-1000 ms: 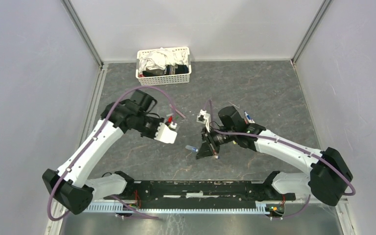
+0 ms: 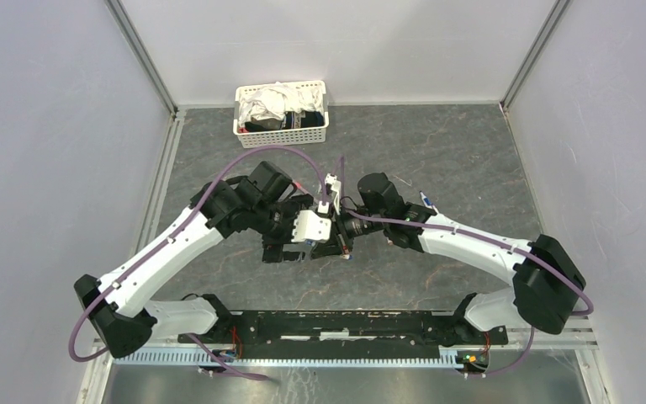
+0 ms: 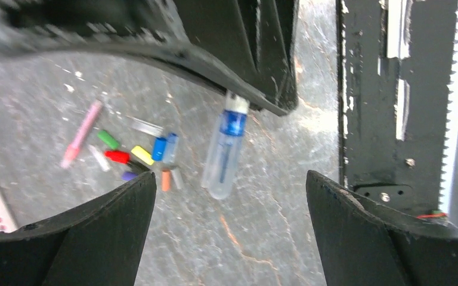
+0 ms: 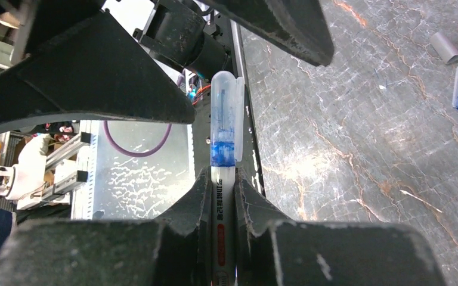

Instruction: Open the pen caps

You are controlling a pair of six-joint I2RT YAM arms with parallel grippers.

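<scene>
A pen with a clear, blue-banded cap juts from my right gripper. The fingers are closed around its white barrel [image 4: 222,208], and the cap [image 4: 222,119] is still on it. In the left wrist view, the cap [image 3: 222,161] lies beyond my left gripper, in line with the gap between its spread fingers. Seen from the right wrist, the left fingers [image 4: 113,80] stand on either side of the cap without visible contact. From the top, the two grippers overlap and hide most of the pen.
Several loose caps, among them a green one [image 3: 108,139] and a yellow one [image 3: 142,155], lie on the grey table with a pink pen [image 3: 82,133]. A white basket [image 2: 284,137] of cloths stands at the back. The right side of the table is mostly clear.
Both arms have come together at the middle: the left gripper moved right, and the right gripper moved left with the pen.
</scene>
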